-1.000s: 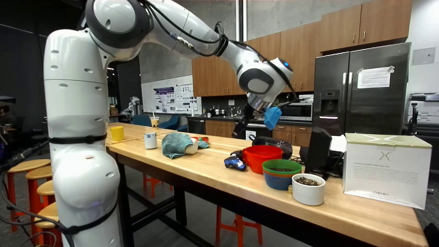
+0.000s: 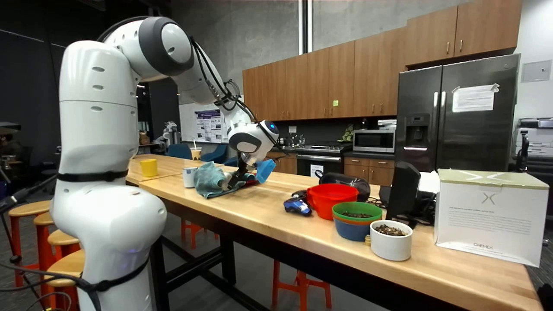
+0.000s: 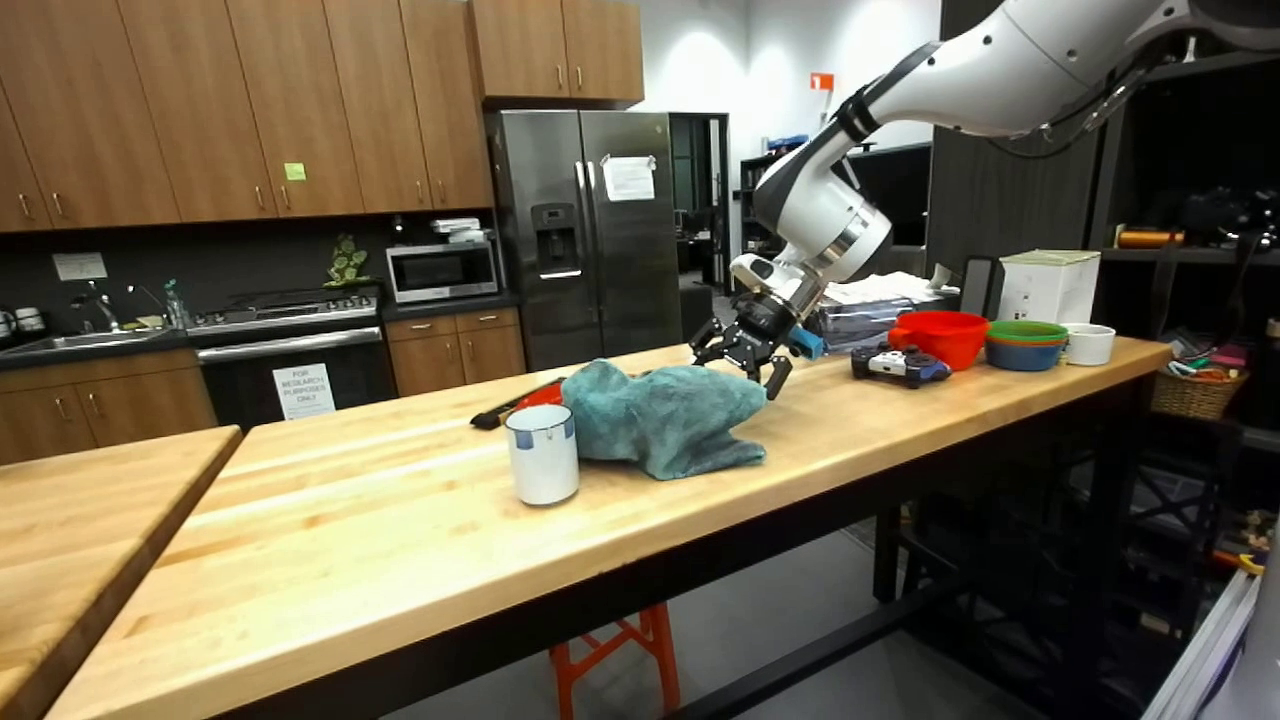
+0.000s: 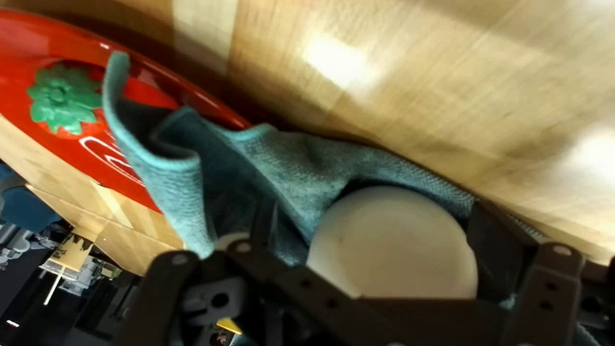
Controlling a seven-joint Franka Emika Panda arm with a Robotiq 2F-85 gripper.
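Note:
A teal cloth [image 3: 666,414] lies bunched on the wooden table, draped over a pale, round-ended object [image 4: 395,245] whose end pokes out. My gripper is open over that end in the wrist view, a dark finger [image 4: 498,248] to its right and the other to its left. Exterior view 2 has the gripper [image 3: 738,366] tilted down at the cloth's right side. Beside the cloth stands a white mug [image 3: 543,458] with blue patches. Past the cloth lies a glossy red dish [image 4: 124,167] with a green leaf shape; a cloth corner overlaps it.
Farther along the table are a game controller [image 2: 297,205], a red bowl [image 2: 332,201], stacked bowls [image 2: 356,228], a white cup [image 2: 391,246] and a white box [image 2: 490,220]. A yellow cup [image 2: 148,167] stands at the far end. Bare tabletop separates the cloth from the controller.
My arm has come down and leftward in exterior view 1, from above the bare table to the cloth and pale object. The cloth's outline there looks different, now spread farther left.

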